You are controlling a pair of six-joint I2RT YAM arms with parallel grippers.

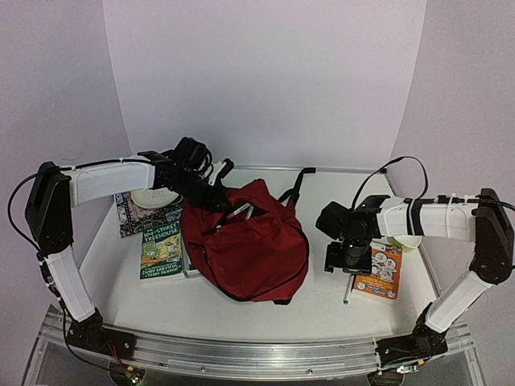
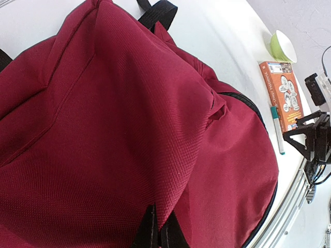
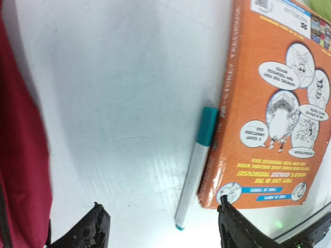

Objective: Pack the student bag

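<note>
The dark red bag (image 1: 256, 261) lies mid-table, its mouth part open with a pale thin item (image 1: 239, 211) showing inside. At the bag's upper edge, my left gripper is shut on the red fabric. My right gripper is open above the table, nothing between its fingers. Below it lies a grey marker (image 3: 191, 178) with a teal cap, alongside the spine of an orange book (image 3: 269, 124). From the top, the right gripper (image 1: 348, 269) hides part of the marker (image 1: 348, 291).
Left of the bag lie a green book (image 1: 162, 251) and a white plate (image 1: 154, 199) on a dark patterned item (image 1: 133, 221). A green-and-white bowl (image 2: 283, 47) stands behind the orange book. The table between bag and marker is clear.
</note>
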